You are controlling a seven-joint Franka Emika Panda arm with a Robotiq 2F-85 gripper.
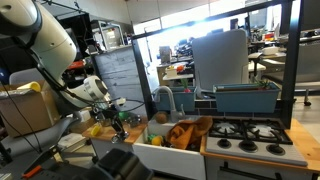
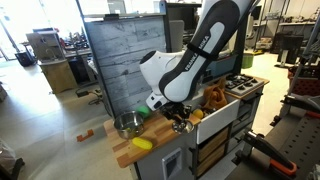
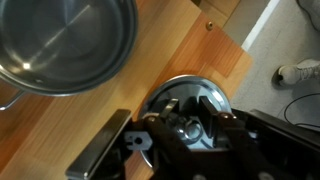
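Note:
A round, shiny metal lid or shallow dish (image 3: 160, 100) lies at the wooden counter's edge in the wrist view. My gripper is right over it, its fingers covering much of its middle. The fingertips look a little apart, but dark parts and reflections hide whether anything is between them. In exterior view 2 the gripper (image 2: 181, 116) points down, with the metal piece (image 2: 182, 127) just beneath it. A deep metal pot (image 3: 62, 40) stands apart from it, at the upper left of the wrist view.
A yellow item (image 2: 142, 143) lies at the counter's near edge, and a green one (image 2: 144, 112) behind the pot. Beside the arm is a sink (image 1: 165, 158) with colourful things in it. The stove (image 1: 255, 137) is farther right.

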